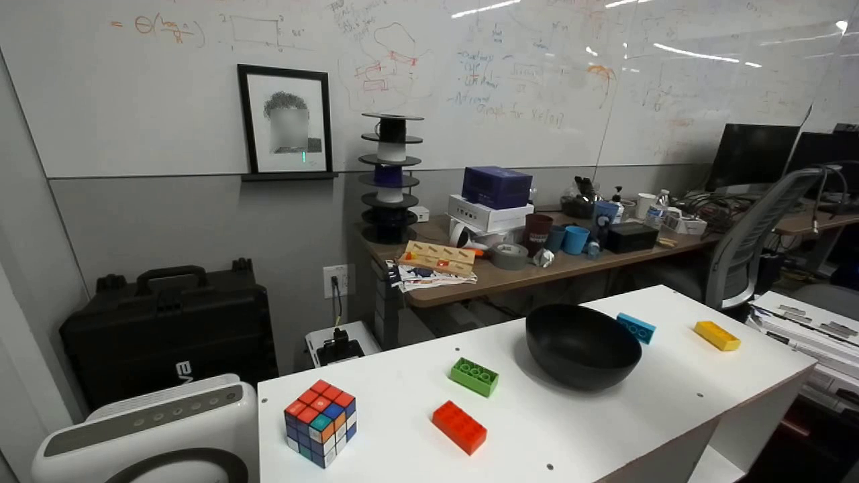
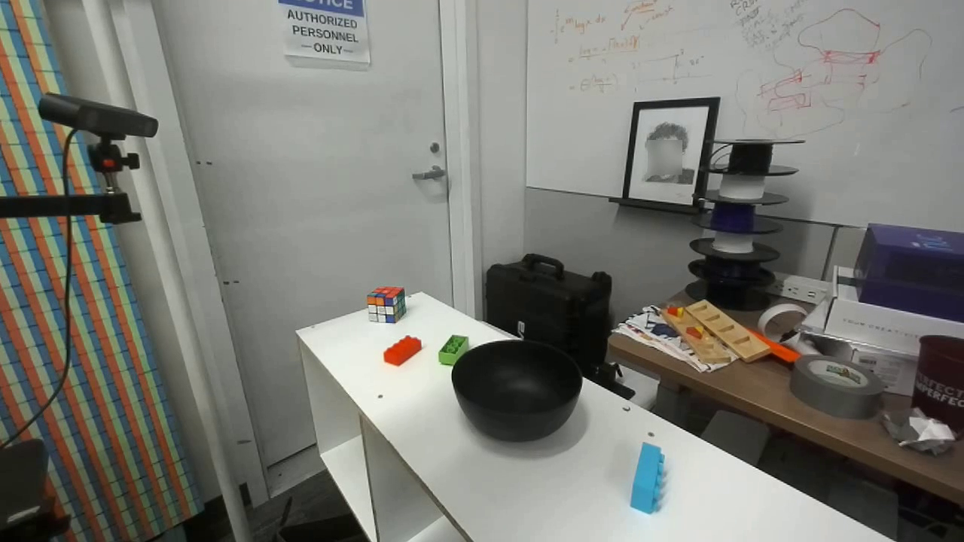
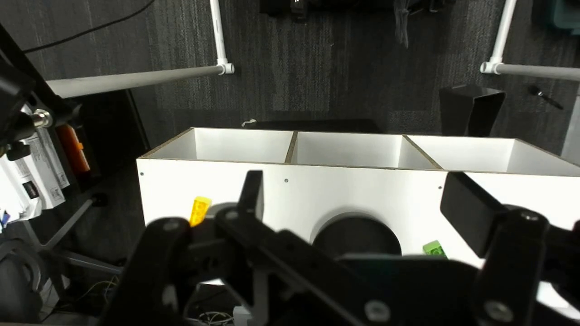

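My gripper is open in the wrist view, its two black fingers (image 3: 461, 209) wide apart with nothing between them. It hangs above the white table, and neither exterior view shows it. A black bowl (image 1: 583, 347) stands upright on the tabletop; its inside is mostly hidden. On one side of the bowl lie a green brick (image 1: 475, 377), a red brick (image 1: 460, 426) and a Rubik's cube (image 1: 320, 423). Toward the other end are a blue brick (image 2: 647, 478), standing on its side, and a flat yellow brick (image 1: 717, 335).
The white table (image 1: 386, 402) has open compartments along one side. Beside it runs a brown desk (image 1: 451, 290) crowded with boxes, cups and tape. A pale appliance (image 1: 161, 435) stands near the cube's end. Bare tabletop lies between the bricks.
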